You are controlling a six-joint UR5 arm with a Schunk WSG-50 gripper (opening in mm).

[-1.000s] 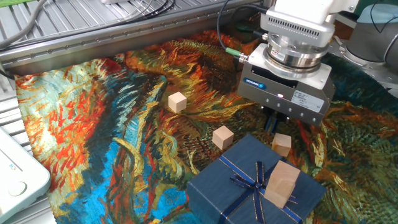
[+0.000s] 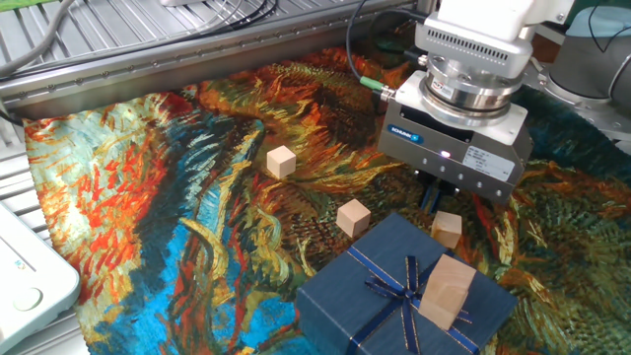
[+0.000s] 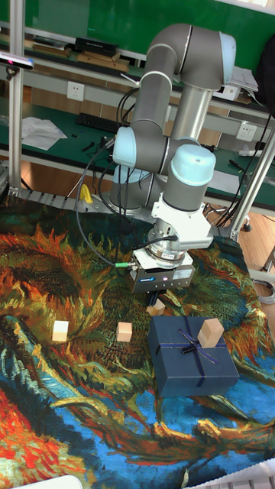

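My gripper (image 2: 431, 205) points down behind the blue gift box, its dark fingers close together. Just in front of them in exterior view 2 is a wooden cube (image 2: 447, 230), partly hidden by the box. From exterior view 3 the same cube (image 3: 155, 309) shows just below the fingertips; whether they touch it I cannot tell. The narrow dark fingers do not show clearly whether they are open or shut. A taller wooden block (image 2: 448, 293) stands on the lid of the blue box (image 2: 340, 294), beside its ribbon bow.
Two more wooden cubes lie on the painted cloth: one cube (image 2: 353, 218) near the box's corner, another cube (image 2: 281, 162) farther to the left. The cloth's left part is clear. A white device (image 2: 30, 271) sits at the left edge.
My gripper has shifted very slightly to the right and down in exterior view 2 since one second ago. The cubes, the block and the box have stayed put.
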